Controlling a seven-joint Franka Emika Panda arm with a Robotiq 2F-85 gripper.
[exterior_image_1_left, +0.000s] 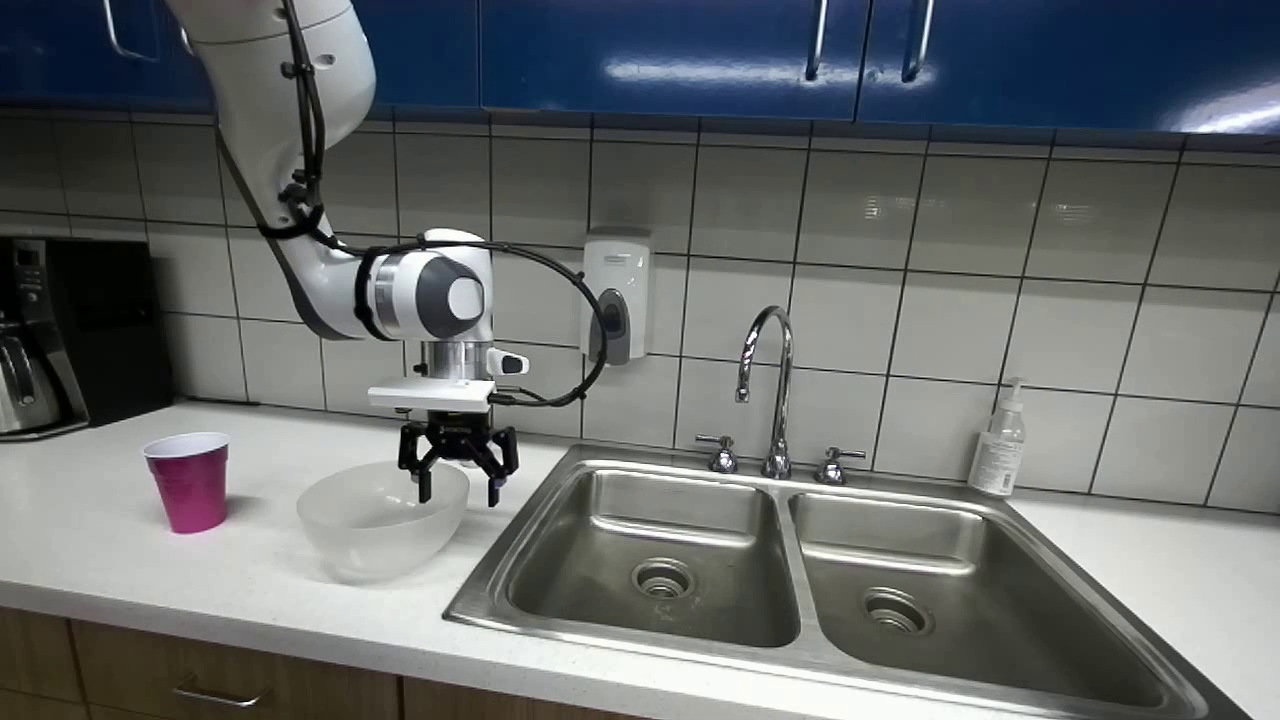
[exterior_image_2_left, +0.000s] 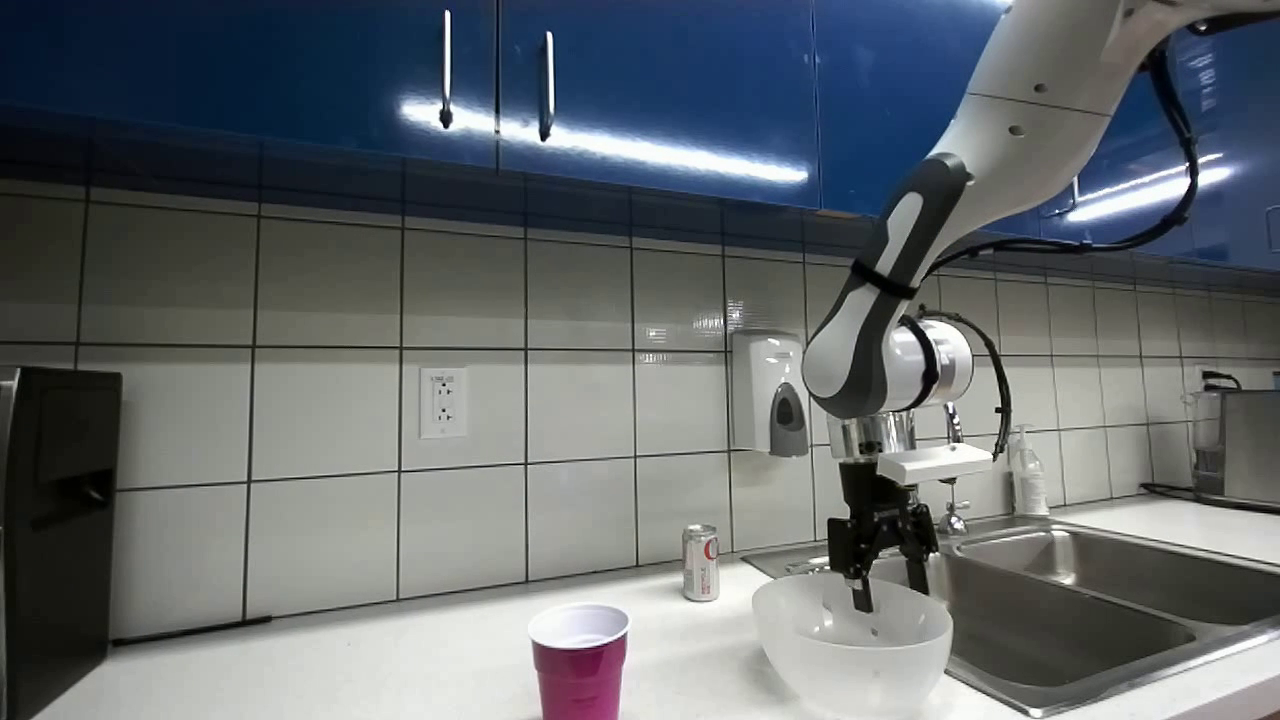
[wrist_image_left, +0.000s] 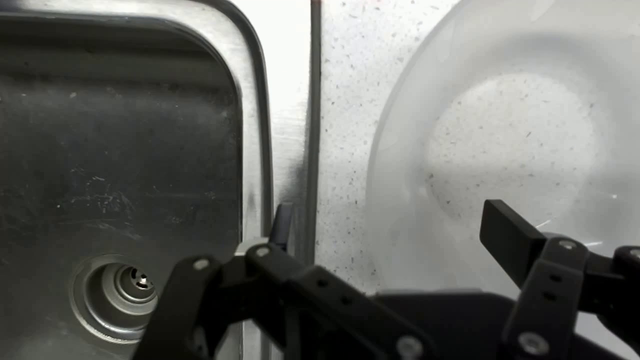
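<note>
A frosted, see-through bowl stands on the counter left of the sink, and it looks empty in the wrist view. Above its sink-side rim is my gripper, pointing down with its fingers wide apart. From overhead, one finger lies over the bowl's inside, while the other finger is over the sink's edge. Nothing is between them. In the second exterior view the gripper overlaps the far rim of the bowl; whether it touches cannot be judged there.
A magenta cup stands left of the bowl. Near the wall is a silver can. The double steel sink with its tall faucet lies to the right. Behind hangs a soap dispenser. Open counter surrounds the cup.
</note>
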